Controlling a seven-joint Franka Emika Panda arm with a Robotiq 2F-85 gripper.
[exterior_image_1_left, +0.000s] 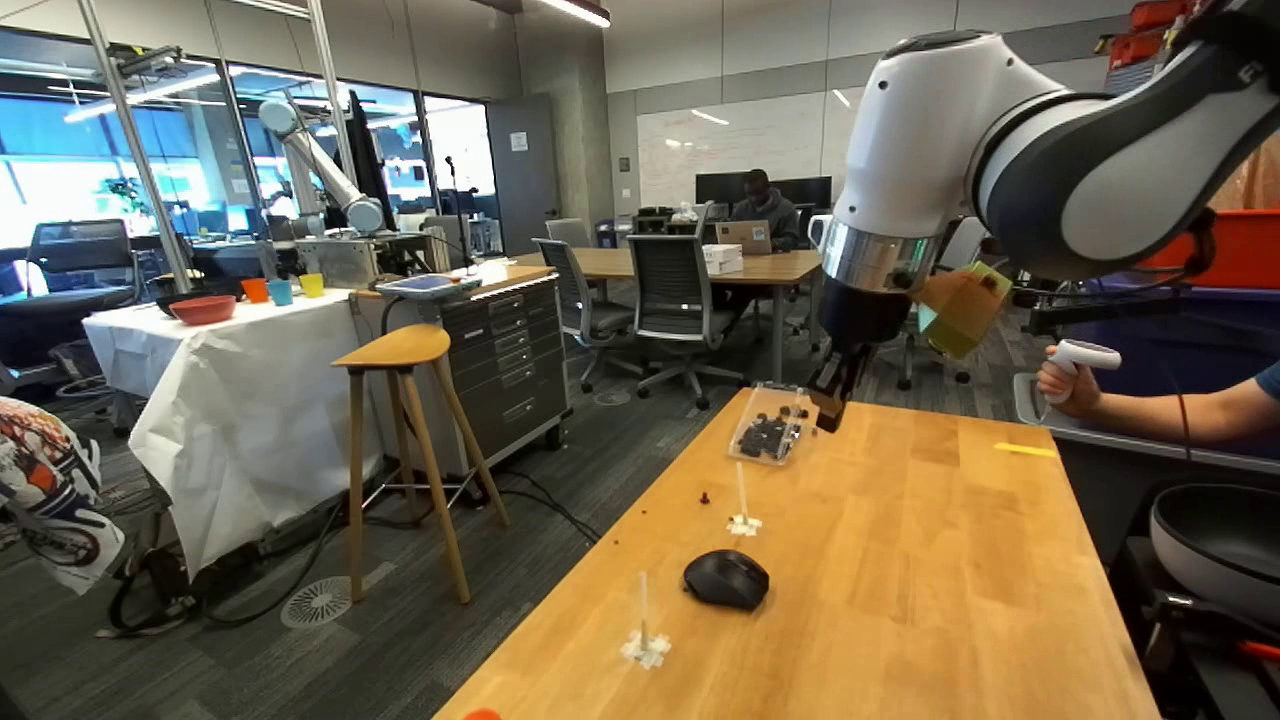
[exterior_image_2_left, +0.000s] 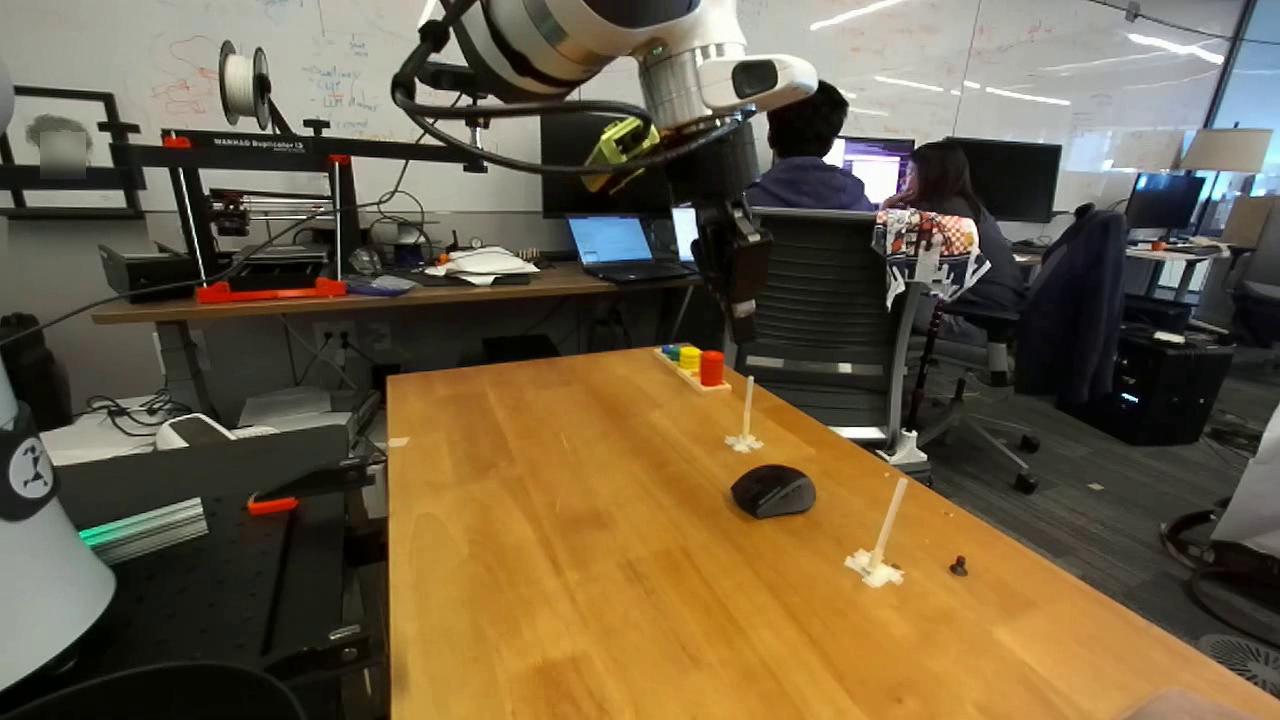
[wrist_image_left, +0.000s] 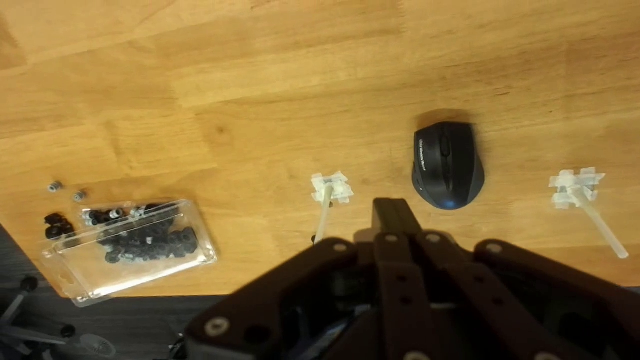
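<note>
My gripper is shut, with nothing showing between its fingers, and hangs above the table. A black computer mouse (wrist_image_left: 448, 167) lies on the wood; the wrist view puts it just beyond my fingertips, to the right. It stands between two thin pale sticks, one stick (wrist_image_left: 324, 211) and a second stick (wrist_image_left: 600, 223), each taped to the table at its base. In exterior view 1 the gripper (exterior_image_1_left: 828, 414) appears close to a clear plastic tray (exterior_image_1_left: 787, 400) of small dark parts. Exterior view 2 shows the gripper (exterior_image_2_left: 744, 318) high over the table, apart from the mouse (exterior_image_2_left: 774, 491).
Small grey pieces (wrist_image_left: 78, 195) and black pieces (wrist_image_left: 58, 226) lie loose near the tray. A toy with coloured pegs (exterior_image_2_left: 713, 368) stands at the table's far end. A yellow strip (exterior_image_1_left: 1026, 450) lies near one edge. Much of the tabletop is clear.
</note>
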